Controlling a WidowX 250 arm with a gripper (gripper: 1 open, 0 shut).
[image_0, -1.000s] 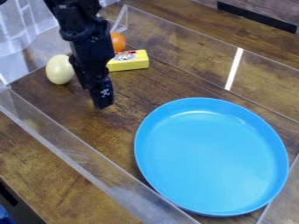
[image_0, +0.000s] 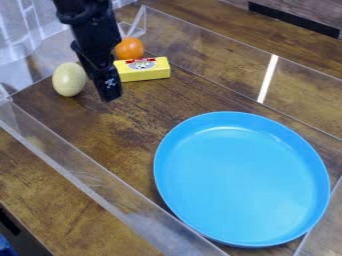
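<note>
My gripper (image_0: 94, 86) hangs open over the upper left of the wooden table, beside a pale egg-shaped object (image_0: 70, 79) on its left. A yellow box (image_0: 144, 68) with a red and white label lies to its right, and an orange round object (image_0: 130, 48) is behind, partly hidden by the arm. Nothing shows held in the gripper.
A large blue plate (image_0: 241, 178) fills the lower right. Clear plastic walls run along the lower left and the back. The middle of the table (image_0: 187, 100) is bare.
The gripper has moved up and to the left in the view, toward the pale egg-shaped object. The objects and plate have stayed in place.
</note>
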